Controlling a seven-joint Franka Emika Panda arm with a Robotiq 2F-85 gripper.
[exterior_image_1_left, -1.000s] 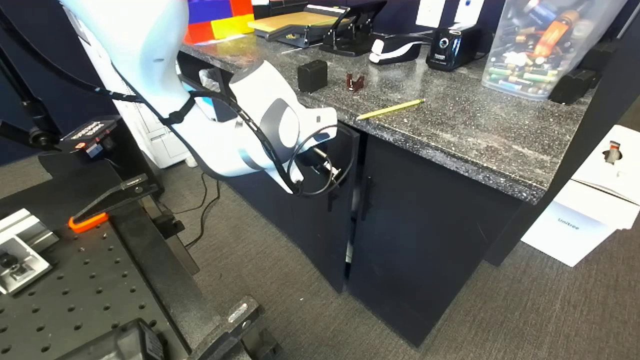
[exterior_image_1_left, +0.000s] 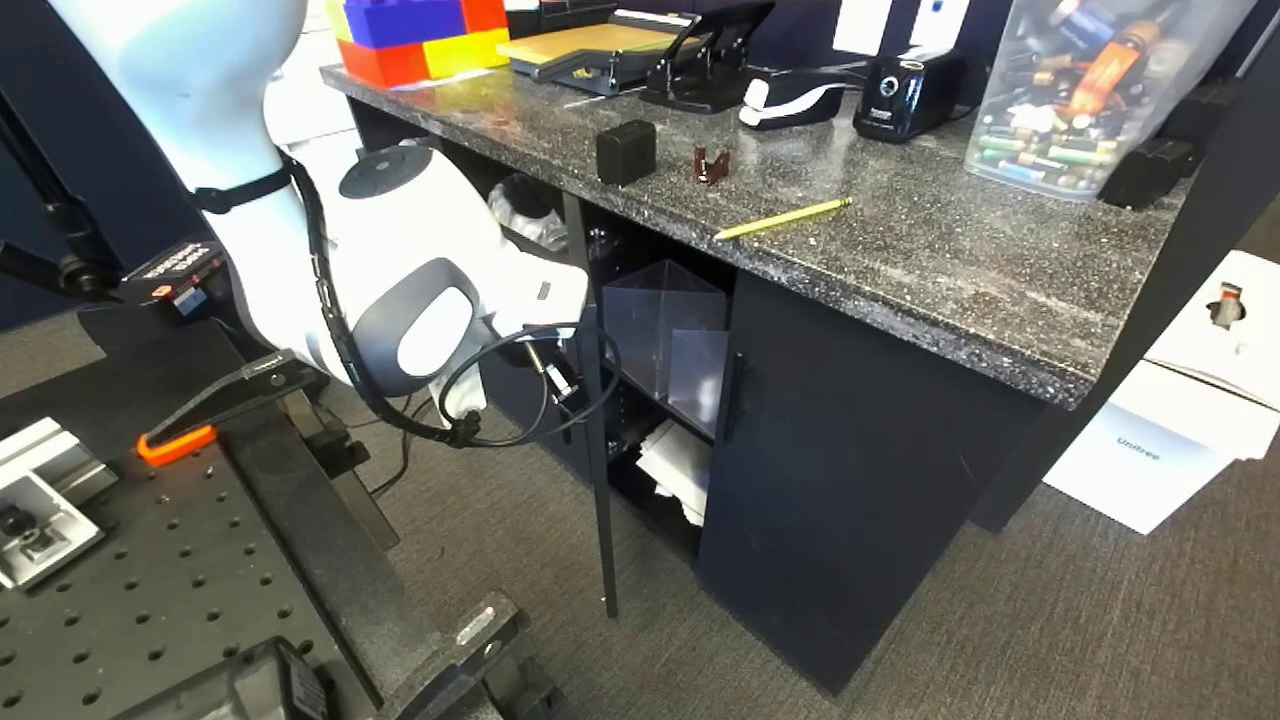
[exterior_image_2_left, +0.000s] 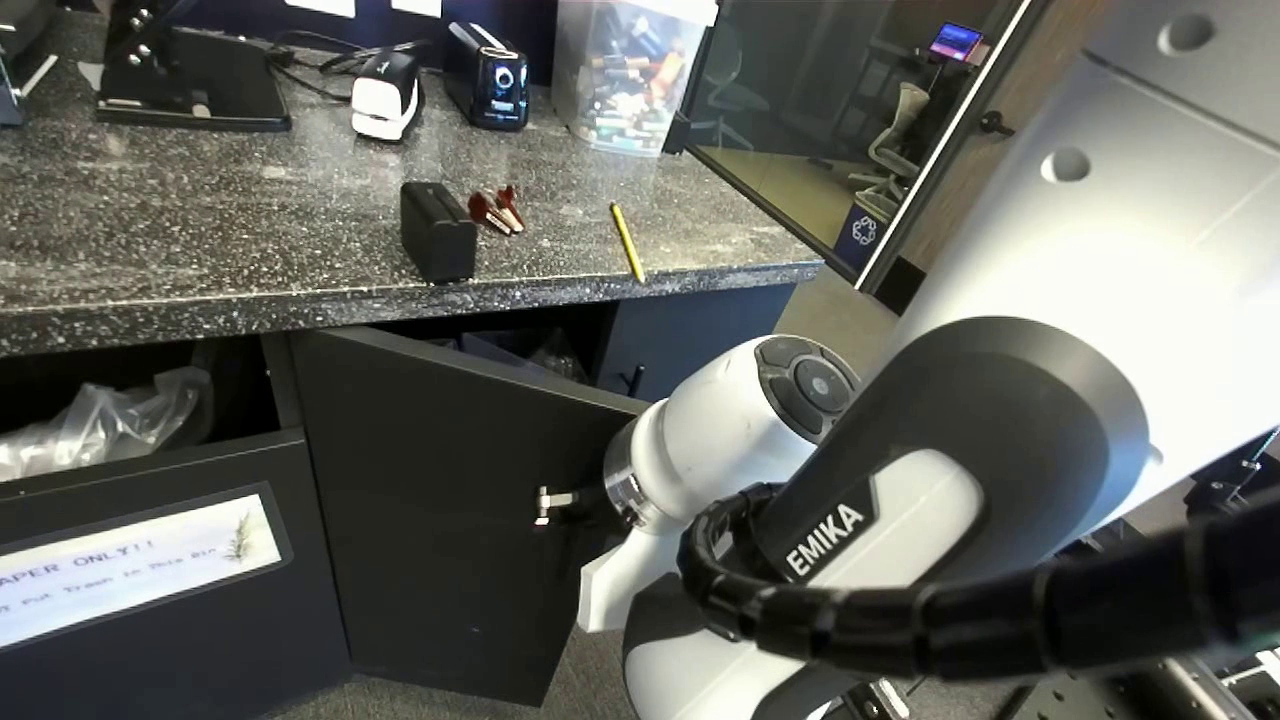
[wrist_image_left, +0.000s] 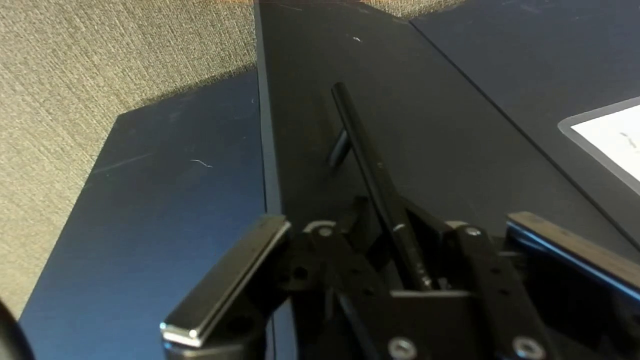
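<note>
The black cabinet door (exterior_image_2_left: 432, 528) stands swung out from the cabinet, and exterior view 1 shows it nearly edge-on. In the wrist view its black bar handle (wrist_image_left: 363, 144) runs down between the fingers of my gripper. The fingers are only a little apart, with the finger pads (wrist_image_left: 231, 276) close about the bar on either side. Exterior view 2 has the gripper (exterior_image_2_left: 564, 502) close against the door's front; the handle cannot be made out there. The cabinet's inside shows clear plastic bins (exterior_image_1_left: 666, 318) above white papers (exterior_image_1_left: 678, 468).
Beside the opening, the neighbouring door (exterior_image_1_left: 852, 468) is closed. Above runs the speckled countertop (exterior_image_1_left: 960, 258), with a black block (exterior_image_1_left: 626, 152), a dark red clip-like object (exterior_image_1_left: 711, 164) and a yellow pencil (exterior_image_1_left: 785, 218) near its front edge. A cable (exterior_image_1_left: 468, 438) loops around the wrist.
The door has swung from nearly closed to wide open, uncovering the bins and papers. My arm has moved left and slightly down in exterior view 1, away from the cabinet front.
</note>
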